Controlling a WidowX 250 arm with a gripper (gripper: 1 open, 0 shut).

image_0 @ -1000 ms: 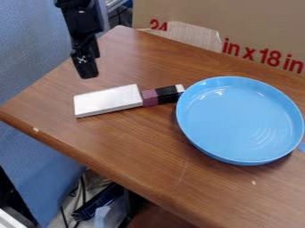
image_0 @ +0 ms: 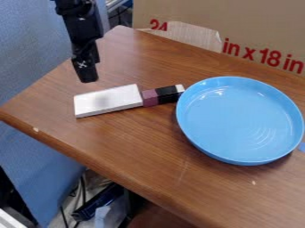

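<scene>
My black gripper (image_0: 87,68) hangs at the upper left over the wooden table, above and a little behind a white slab (image_0: 106,101); whether its fingers are apart or together is unclear. The slab lies flat, and at its right end is a dark maroon and black piece (image_0: 162,94) with a light tip. A round light-blue plate (image_0: 238,121) lies to the right of these, close to that piece.
A large cardboard box (image_0: 226,22) with red print stands behind the table (image_0: 143,151). The table's left edge drops to clutter on the floor. The front middle of the table is clear.
</scene>
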